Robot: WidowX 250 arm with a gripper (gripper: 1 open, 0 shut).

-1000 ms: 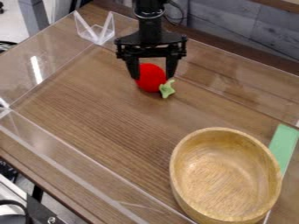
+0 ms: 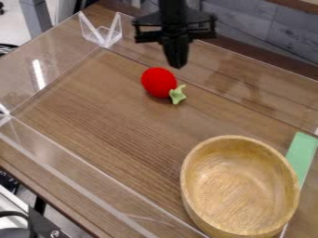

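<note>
My black gripper (image 2: 176,50) hangs blurred at the top centre, raised above and behind a red object with a green leafy top (image 2: 159,83), like a strawberry or pepper, lying on the wooden table (image 2: 93,135). The fingers are apart from it, and nothing shows held; the blur hides how they stand.
A large tan bowl (image 2: 240,186) sits at the lower right, with a green strip (image 2: 299,153) beside it. A clear plastic piece (image 2: 102,30) is at the upper left. The front middle and front left of the table are clear.
The gripper has moved up and slightly right, away from the red object, which stays where it was.
</note>
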